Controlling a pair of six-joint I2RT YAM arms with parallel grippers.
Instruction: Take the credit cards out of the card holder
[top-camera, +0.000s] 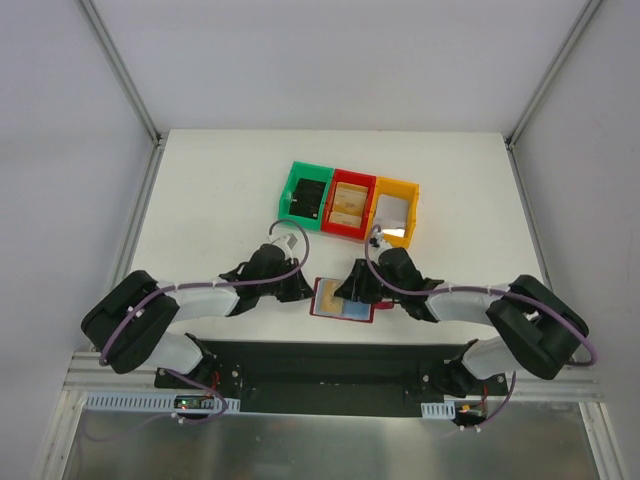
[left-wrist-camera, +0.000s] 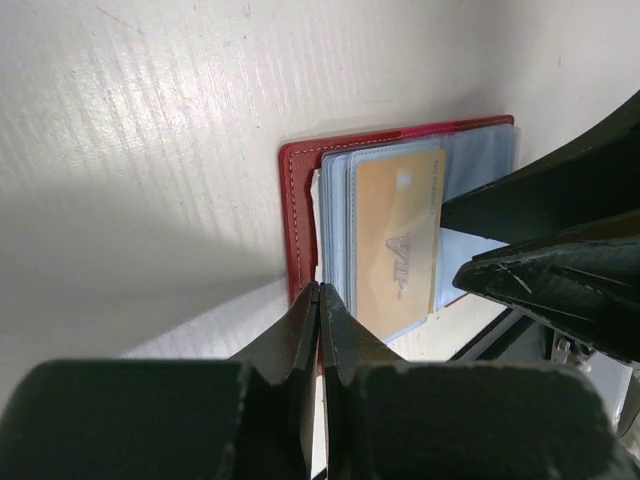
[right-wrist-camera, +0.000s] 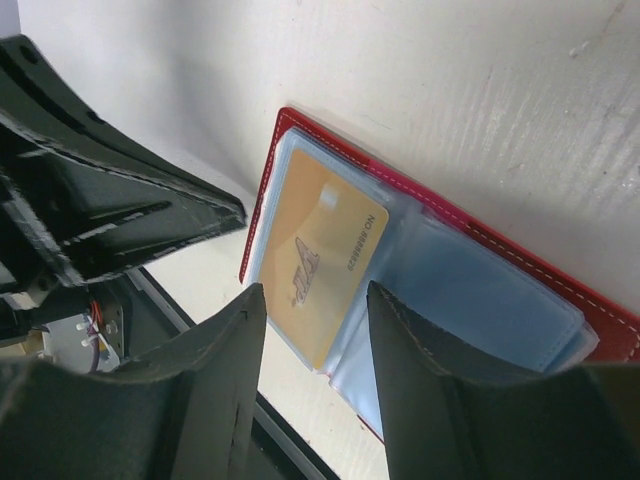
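Observation:
The red card holder (top-camera: 313, 309) lies spread on the table near its front edge, with clear plastic sleeves. A gold card sits inside the left-hand sleeve; in the right wrist view the same gold card (right-wrist-camera: 318, 262) shows its printed number. My left gripper is shut at the holder's left border, with nothing showing between its fingertips. Above the sleeves my right gripper is part open. Its two fingers stand apart over the gold card's edge, and nothing is gripped. The adjoining bluish sleeve (right-wrist-camera: 470, 300) shows no gold card.
Behind the holder stand three joined bins: a green bin (top-camera: 286, 197) with black cards, a red bin (top-camera: 369, 182) with gold cards, and a yellow bin (top-camera: 413, 195) with whitish cards. Both grippers are close together over the holder. The table's left and right sides are clear.

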